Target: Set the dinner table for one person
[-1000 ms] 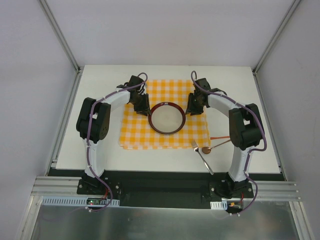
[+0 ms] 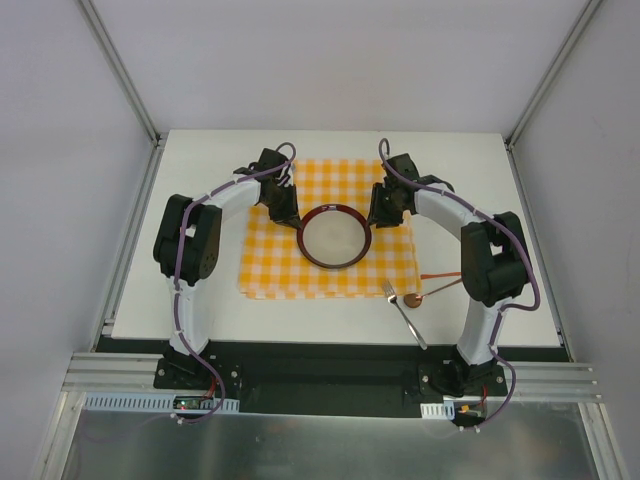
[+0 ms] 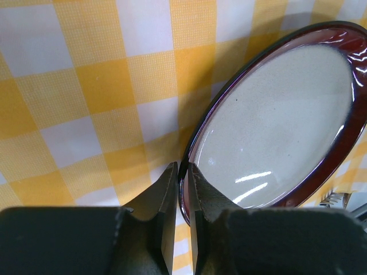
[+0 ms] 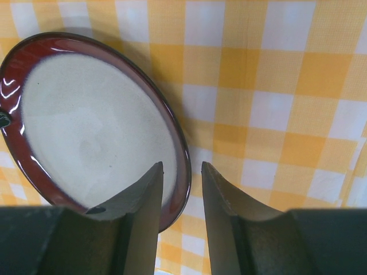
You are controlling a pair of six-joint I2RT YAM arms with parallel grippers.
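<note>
A plate with a dark red rim [image 2: 334, 237] lies on the yellow checked cloth [image 2: 270, 270]. My left gripper is at the plate's left rim; in its wrist view the fingertips are slightly apart, one on each side of the rim. My right gripper has its fingers apart over the plate's right rim, one on each side of it. A fork [image 2: 404, 315] lies at the cloth's front right, beside a wooden spoon [image 2: 414, 298].
A thin red utensil [image 2: 440, 275] lies right of the cloth. The white table [image 2: 180, 310] is clear at front left and along both back corners. Walls border the sides and back.
My right gripper has shifted very slightly left toward the plate's rim. The left gripper and plate show no clear movement.
</note>
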